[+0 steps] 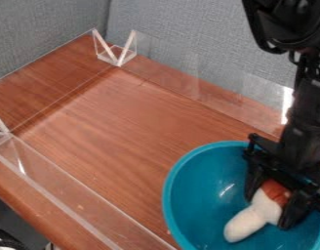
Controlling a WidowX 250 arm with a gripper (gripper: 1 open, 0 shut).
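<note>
A toy mushroom with a white stem [246,222] and a red-orange cap lies tilted in the teal bowl [183,200] at the lower right. My black gripper [277,192] reaches down into the bowl from the right, its fingers around the cap, which they partly hide. I cannot tell whether they are closed on it.
The wooden surface [124,127] left of the bowl is clear. Clear plastic walls with corner brackets [114,57] run along the back and the left. A grey padded wall stands behind; dark objects sit at the lower left corner.
</note>
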